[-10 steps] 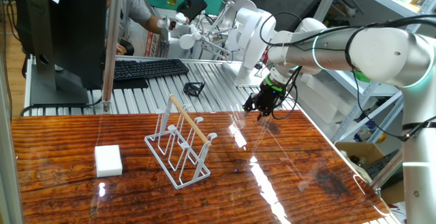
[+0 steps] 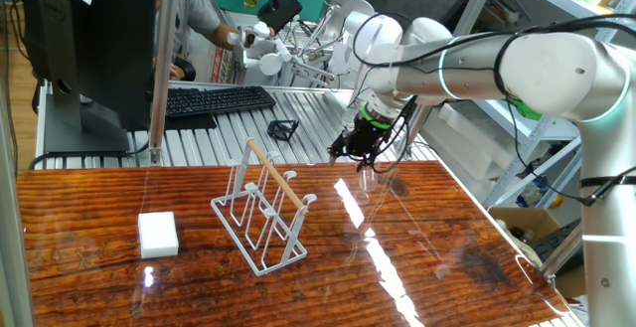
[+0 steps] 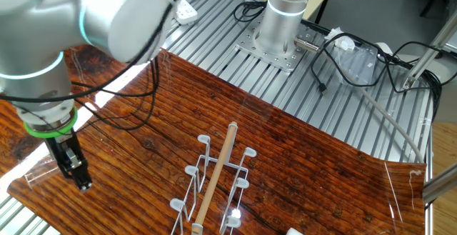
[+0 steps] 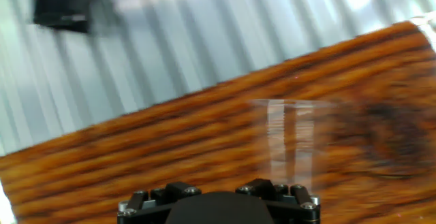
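Observation:
My gripper (image 2: 348,154) hangs over the back edge of the wooden table, right of the rack in exterior view 1. In the wrist view its two dark finger assemblies stand far apart at the bottom, open, with nothing seen held between them. Just beyond them lies or stands a clear, see-through object (image 4: 291,139), perhaps a glass; its outline is faint. The same clear shape (image 2: 368,178) shows faintly below the gripper in exterior view 1. A white wire rack (image 2: 260,230) with a wooden top bar and several upright prongs stands empty mid-table.
A white block (image 2: 157,235) sits left of the rack. Behind the table, a ribbed metal surface holds a keyboard (image 2: 219,100) and a small black frame (image 2: 282,129). Cables loop from the arm. Right of the rack, the tabletop is mostly clear.
The gripper has moved left and slightly up in exterior view 1 during the last second. A clear object shows below it now. Rack and white block have stayed put.

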